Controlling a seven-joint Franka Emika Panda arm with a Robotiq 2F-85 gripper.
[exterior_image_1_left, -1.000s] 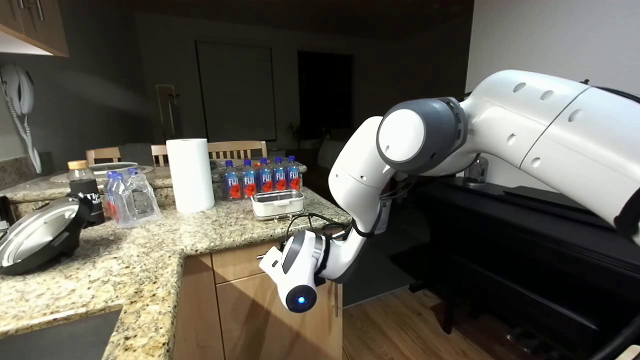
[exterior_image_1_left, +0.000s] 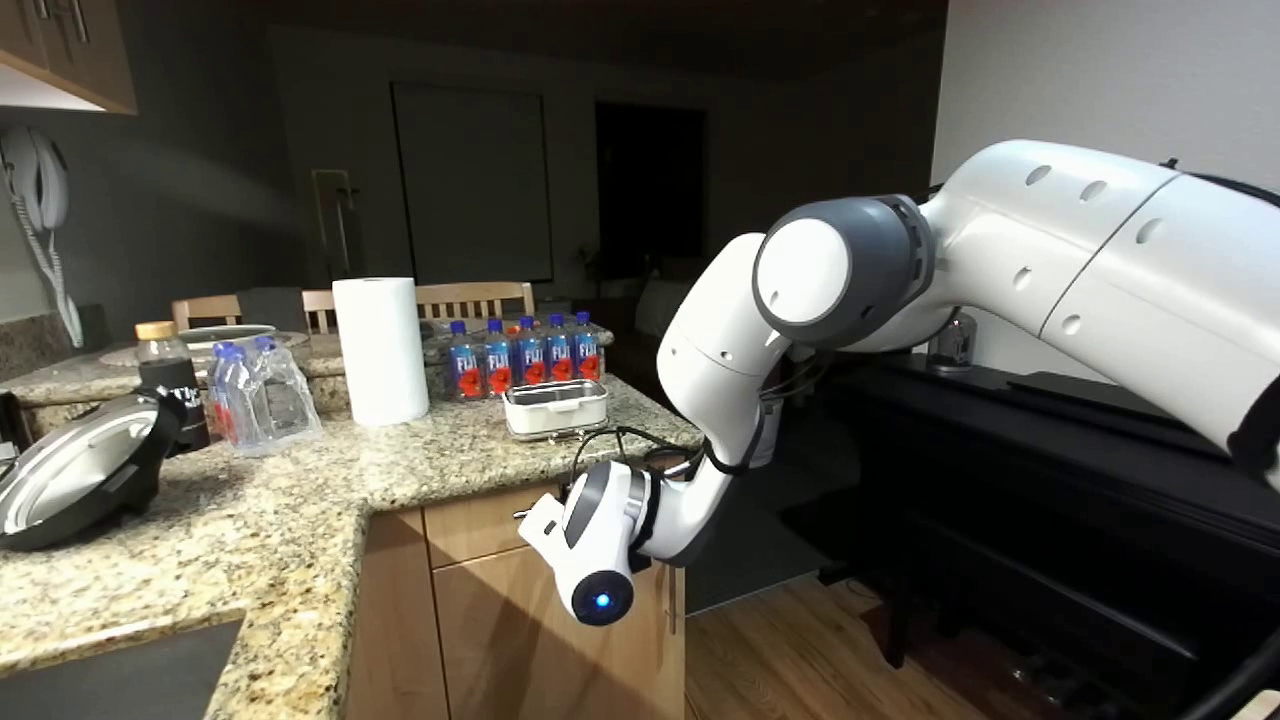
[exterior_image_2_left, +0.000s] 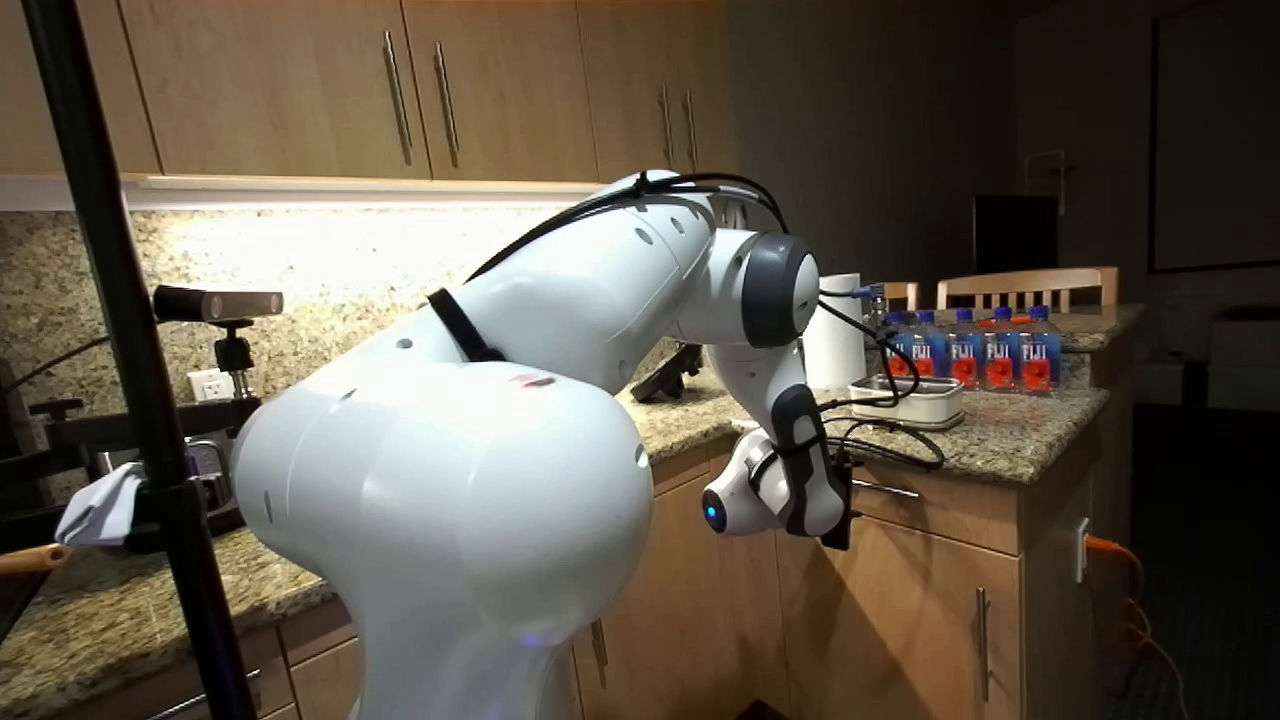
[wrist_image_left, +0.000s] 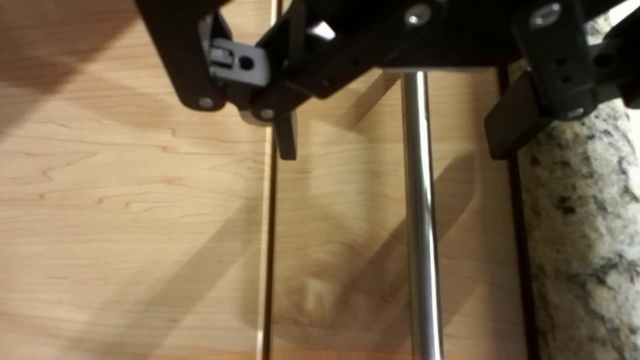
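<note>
In the wrist view my gripper is open, its two black fingertips spread wide with nothing held. A shiny metal bar handle (wrist_image_left: 423, 228) on a wooden drawer front (wrist_image_left: 342, 210) runs lengthwise through the space between them, not touched by either finger. One finger (wrist_image_left: 286, 141) is over the seam beside the lower cabinet door (wrist_image_left: 138, 198); the other (wrist_image_left: 510, 123) is near the countertop edge. In exterior view 2 the same handle (exterior_image_2_left: 885, 488) shows beside the wrist, and the drawer looks flush with the cabinet. The fingers are hidden behind the hand in both exterior views.
Above the drawer, the granite counter (exterior_image_1_left: 468, 462) carries a white container (exterior_image_1_left: 555, 409), several water bottles (exterior_image_1_left: 528, 358) and a paper towel roll (exterior_image_1_left: 381, 352). Black cables (exterior_image_2_left: 894, 444) hang by the wrist. The cabinet door has an upright handle (exterior_image_2_left: 982, 642).
</note>
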